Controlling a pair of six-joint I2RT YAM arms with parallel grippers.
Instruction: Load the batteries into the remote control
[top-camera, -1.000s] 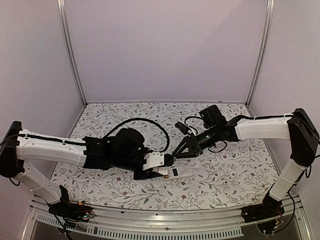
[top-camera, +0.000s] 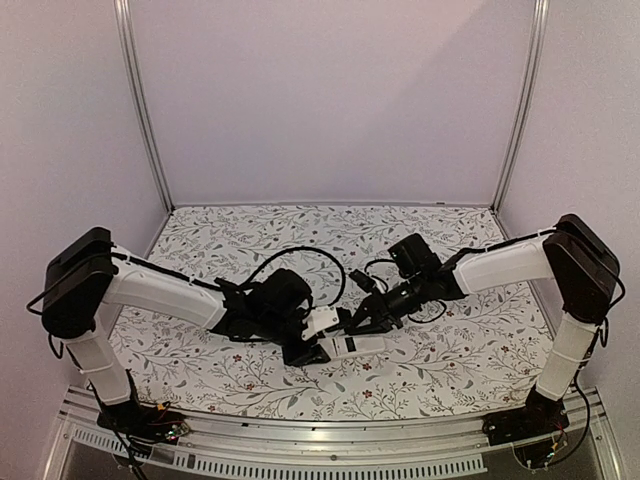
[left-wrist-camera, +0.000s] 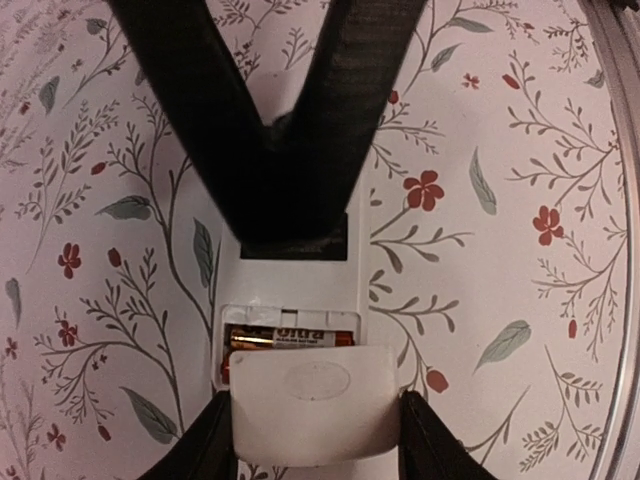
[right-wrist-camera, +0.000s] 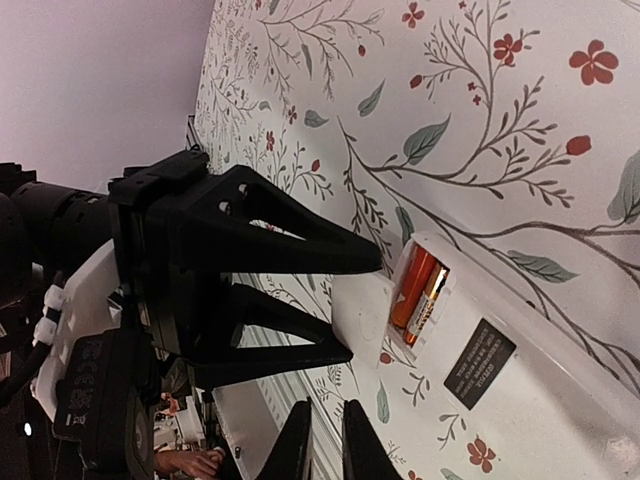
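Observation:
The white remote (left-wrist-camera: 290, 280) lies on the table, batteries (right-wrist-camera: 420, 290) in its compartment at one end. My left gripper is shut on the white battery cover (left-wrist-camera: 315, 400), held beside and partly over that compartment in the left wrist view. My right gripper is above the remote, its fingers close together; whatever is between them cannot be made out. In the left wrist view its dark body hides part of the remote. In the top view both grippers meet over the remote (top-camera: 365, 343).
The flowered table (top-camera: 220, 380) is otherwise clear around the remote. The metal rail (top-camera: 330, 425) runs along the front edge, and pale walls enclose the sides and back.
My left gripper has moved right and slightly forward toward the remote's end. My right gripper has shifted slightly and come down closer over the remote.

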